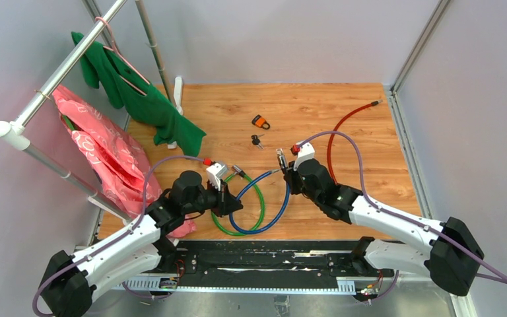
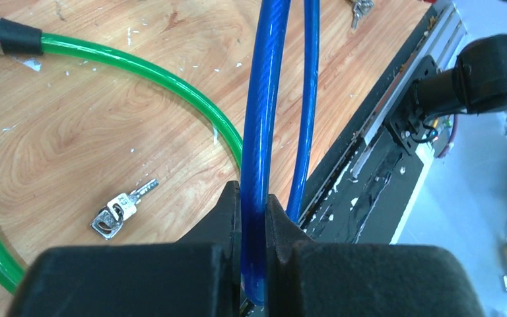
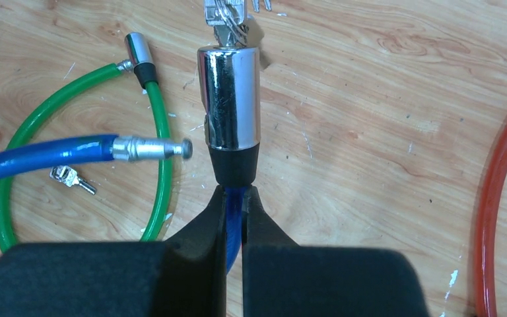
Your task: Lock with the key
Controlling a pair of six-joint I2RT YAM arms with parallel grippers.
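Observation:
A blue cable lock loop (image 1: 276,218) is held by both grippers. My left gripper is shut on the blue cable. My right gripper is shut just below the lock head (image 3: 230,99), which stands upright with a key (image 3: 225,13) in its top. The cable's metal pin end (image 3: 150,148) points at the head from the left, apart from it.
A green cable lock (image 1: 259,211) lies beneath, with a loose key (image 2: 113,214) inside its loop. A red cable (image 1: 348,117) lies at right. An orange padlock (image 1: 260,121) and black keys (image 1: 256,140) lie behind. Garments hang from a rack at left.

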